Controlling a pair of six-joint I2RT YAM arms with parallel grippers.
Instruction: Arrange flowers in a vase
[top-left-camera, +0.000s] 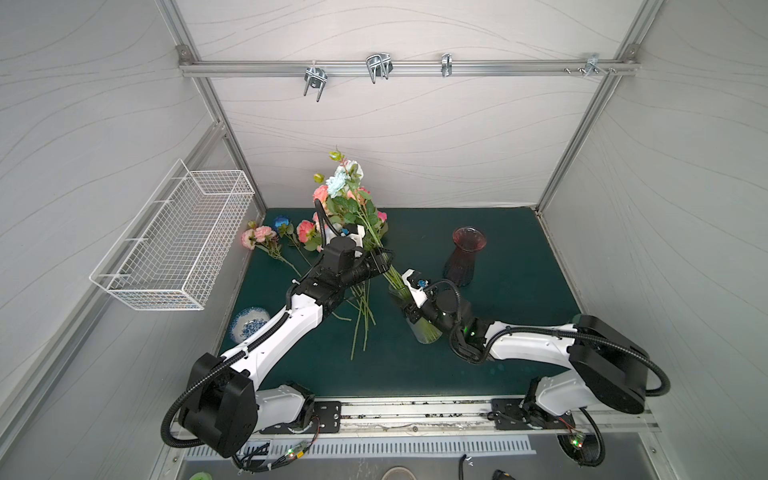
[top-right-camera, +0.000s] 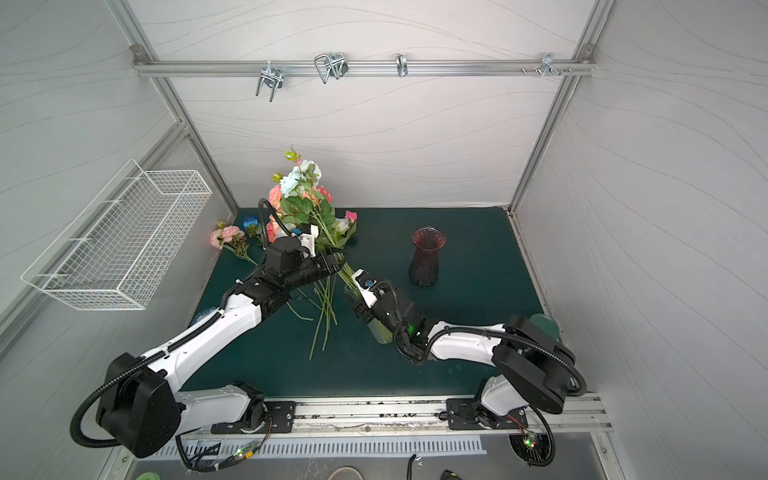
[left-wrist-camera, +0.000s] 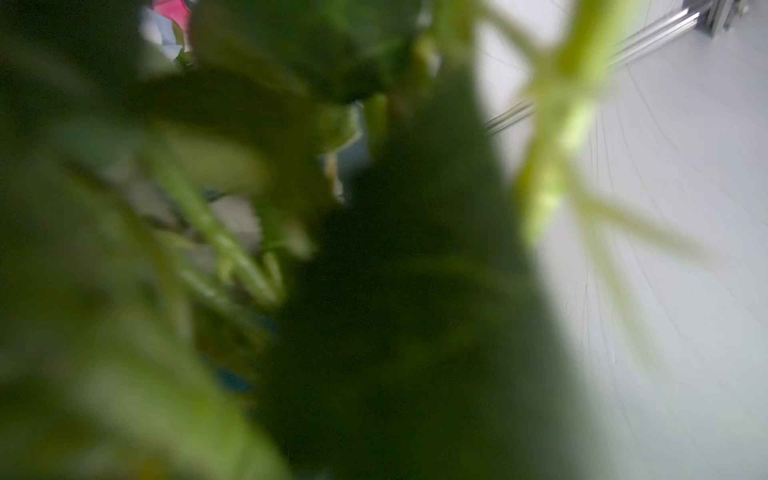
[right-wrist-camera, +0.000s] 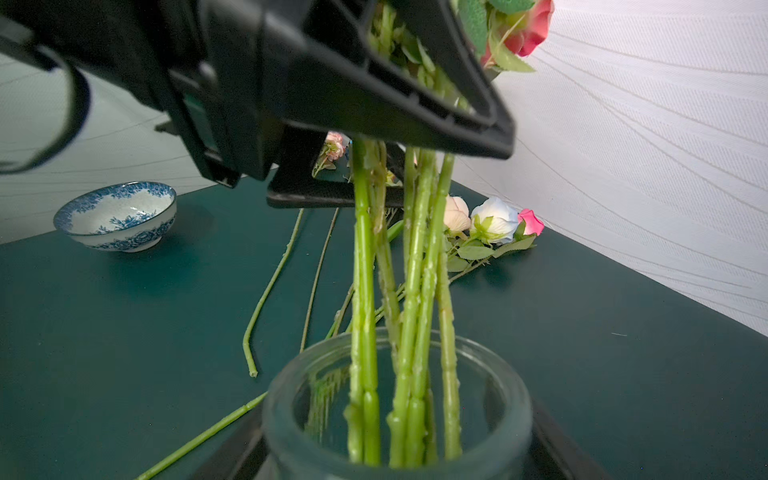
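Note:
A clear glass vase (top-left-camera: 426, 330) leans at the front middle of the table, and my right gripper (top-left-camera: 413, 297) is shut on it just below the rim. Several green stems (right-wrist-camera: 416, 320) run down into its mouth in the right wrist view. Their blooms, a bunch of coral, pink, white and pale blue flowers (top-left-camera: 337, 182), rise at the back left. Above the vase, my left gripper (top-left-camera: 384, 260) is around the stems, its fingers (right-wrist-camera: 384, 88) apart with stems passing between them. Blurred leaves (left-wrist-camera: 432, 304) fill most of the left wrist view and hide that gripper's fingers.
Loose flowers (top-left-camera: 260, 235) lie at the left, with cut stems (top-left-camera: 361, 316) reaching toward the vase. A dark red vase (top-left-camera: 465, 256) stands right of centre. The blue-and-white bowl (right-wrist-camera: 120, 216) sits at the left edge, below a white wire basket (top-left-camera: 180, 240). The table's right side is clear but for a rounded green object at its edge, partly hidden behind my right arm.

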